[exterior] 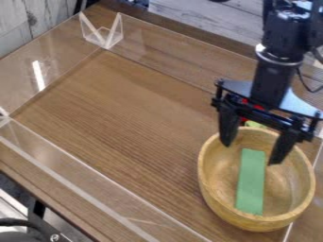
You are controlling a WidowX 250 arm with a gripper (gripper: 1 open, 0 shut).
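Note:
My black gripper (263,132) hangs at the right, over the back part of a wide tan bowl (217,184), its fingers spread open with nothing seen held. Inside the bowl lies a flat green block (250,184). A small part of a red object (245,125) shows behind the gripper, mostly hidden by it.
A small clear V-shaped piece (104,30) stands at the back left. The wooden surface (101,123) is clear across the left and middle, with clear plastic walls along the left side.

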